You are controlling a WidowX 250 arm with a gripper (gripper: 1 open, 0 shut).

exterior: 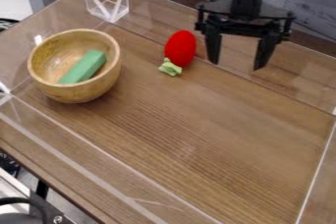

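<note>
My black gripper (pixel 243 31) hangs over the back right of the wooden table, open, its two fingers spread wide and pointing down with nothing clearly between them. Just left of it a red oval object (pixel 180 46) lies on the table, with a small light green item (pixel 170 68) in front of it. At the left, a tan bowl (pixel 94 84) holds a green oblong object (pixel 83 68).
A small clear wire or plastic holder (pixel 108 4) stands at the back left. The middle and front right of the table (pixel 210 149) are bare. Cables show beyond the table's left edge.
</note>
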